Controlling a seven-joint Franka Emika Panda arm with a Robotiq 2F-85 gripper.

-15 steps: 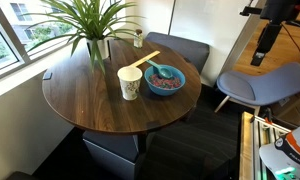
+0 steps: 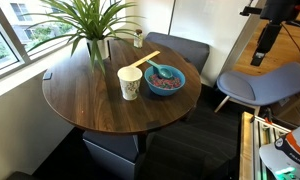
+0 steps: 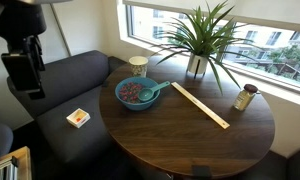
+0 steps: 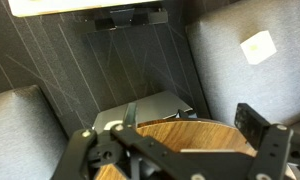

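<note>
In the wrist view my gripper stands open, its two dark fingers well apart with nothing between them. Exterior view 1 has the gripper [image 2: 257, 58] high at the upper right, away from the round wooden table [image 2: 80, 95]. On that table a blue bowl [image 2: 165, 88] holds reddish-brown contents, with a teal spoon [image 2: 167, 72] resting in it. Beside the bowl stands a patterned paper cup [image 2: 130, 83]. A flat wooden strip [image 3: 200, 105] lies on the tabletop, and a small jar [image 3: 245, 97] stands near the window side.
A potted plant [image 3: 198, 65] occupies the window side of the table. Grey chairs surround it; one bears a small whitish item [image 3: 78, 118]. Much of the near tabletop is bare. A light wooden surface [image 2: 248, 145] lies at the lower right.
</note>
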